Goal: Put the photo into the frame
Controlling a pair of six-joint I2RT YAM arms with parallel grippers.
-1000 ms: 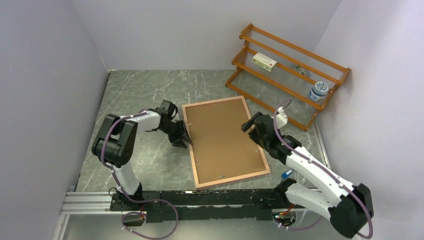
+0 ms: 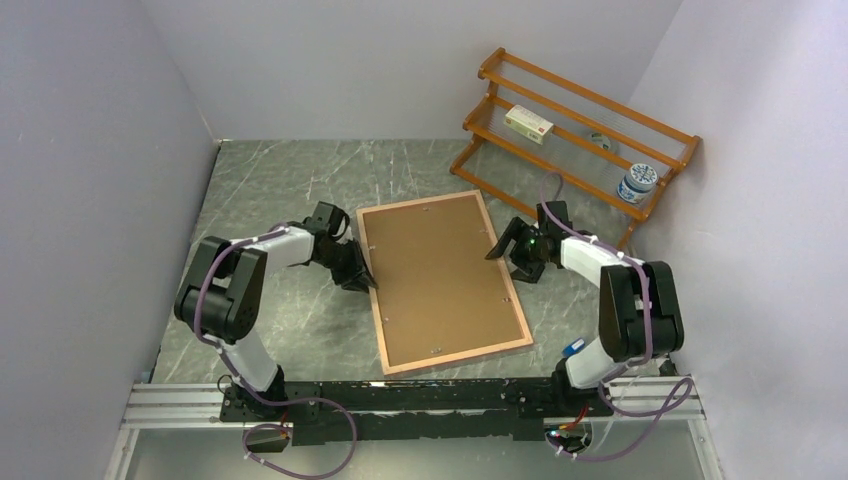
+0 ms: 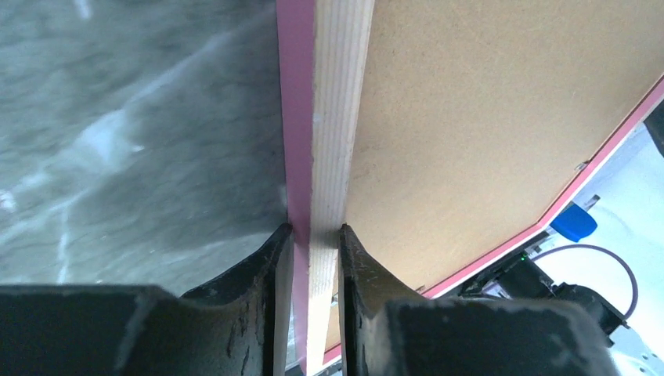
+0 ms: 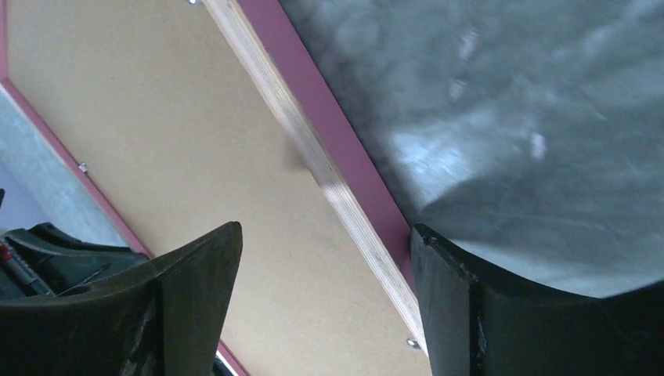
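The photo frame [image 2: 528,333] lies back side up on the grey marbled table, its pale wooden rim around a brown backing board [image 2: 440,280]. At its left edge, my left gripper is open only narrowly, with one finger on each side of the rim, close against it. My right gripper stands open more widely at the right edge. One of its fingers [image 4: 442,274] touches the rim's outer side; the other is over the backing board, apart from the rim. Small metal fasteners [image 2: 437,350] show along the board's edges. No photo is visible.
A wooden rack [image 2: 600,100] stands at the back right, with a green-and-white box [image 2: 528,124] and a white-and-blue tub [image 2: 637,182] on it. A small blue object [image 2: 573,347] lies right of the frame. The table's left part is clear.
My right gripper has come down from above the backing board to the right rim.
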